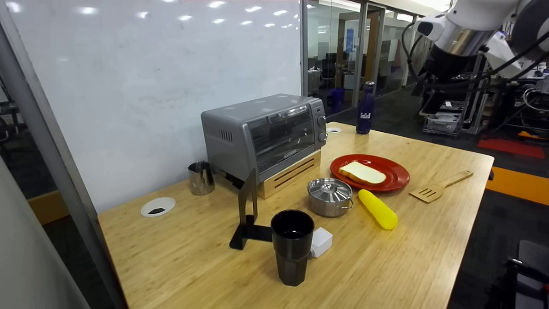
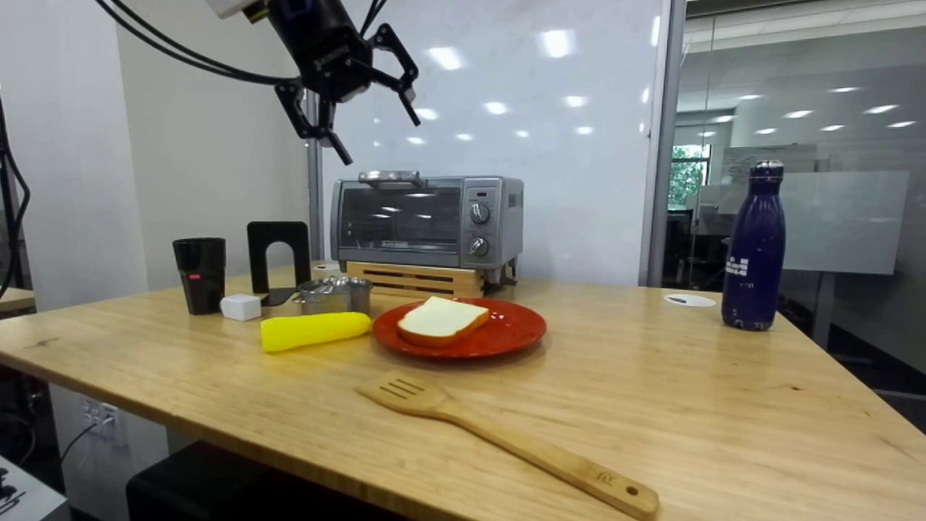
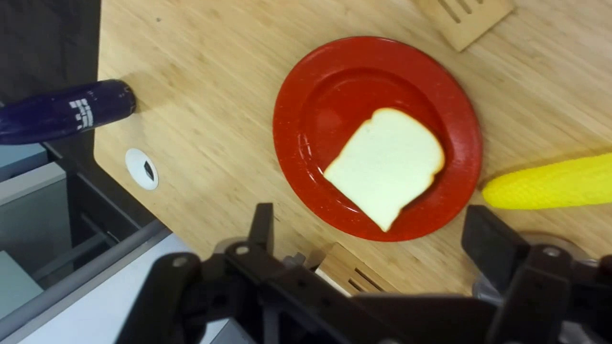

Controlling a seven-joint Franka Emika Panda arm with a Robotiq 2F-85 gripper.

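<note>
High above the table, my gripper stands open, with nothing between its spread fingers. Below it in the wrist view lies a red plate bearing a slice of bread. Just off the plate's edge rests a yellow corn-like object. A wooden spatula lies flat in front of the plate. The lidded steel pot sits between the plate and a black cup. Behind them, the grey toaster oven has its door closed and stands on a slotted wooden base.
A dark blue bottle stands upright near the table's far edge. Close to the cup are a white block and a black bookend-like stand. A metal pitcher is beside the oven. Bare table extends right of the plate.
</note>
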